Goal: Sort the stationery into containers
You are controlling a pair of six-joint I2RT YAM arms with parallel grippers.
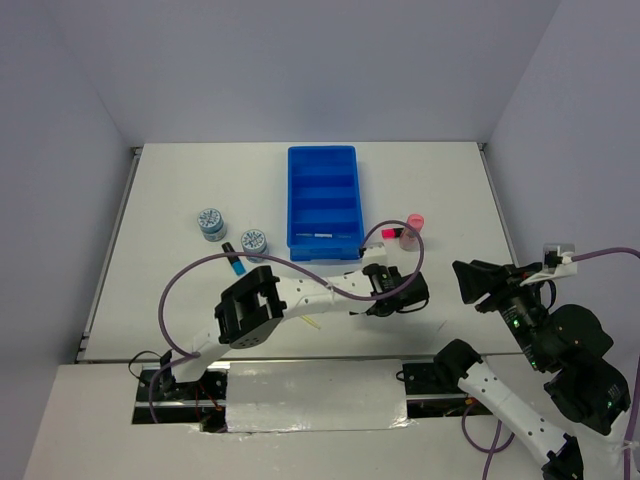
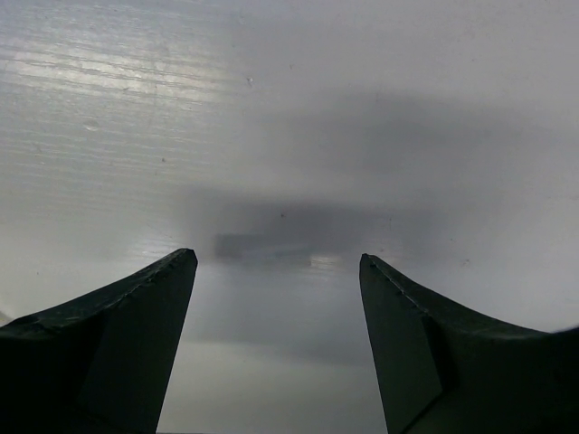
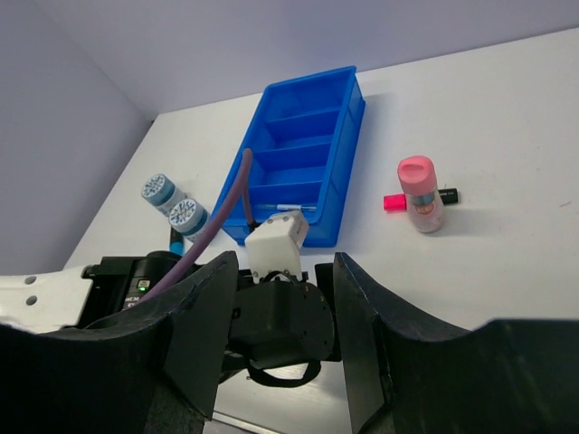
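Observation:
The blue compartment box (image 1: 322, 188) stands mid-table in the top view, with a thin pen (image 1: 320, 236) in its nearest compartment. To its right are a pink-capped bottle (image 1: 412, 228) and a red item (image 1: 391, 233); the right wrist view shows a black end (image 3: 448, 196) behind the bottle. A teal-and-black marker (image 1: 234, 262) lies left of the box. A yellow pencil (image 1: 312, 321) is mostly covered by my left arm. Over a small pale strip on the table in front of the box, my left gripper is open and empty. My right gripper, open and empty, is off at the right.
Two jars with patterned lids, the farther jar (image 1: 211, 224) and the nearer jar (image 1: 254, 242), stand left of the box. My left arm (image 1: 300, 296) stretches across the table front. The back left and far right of the table are clear.

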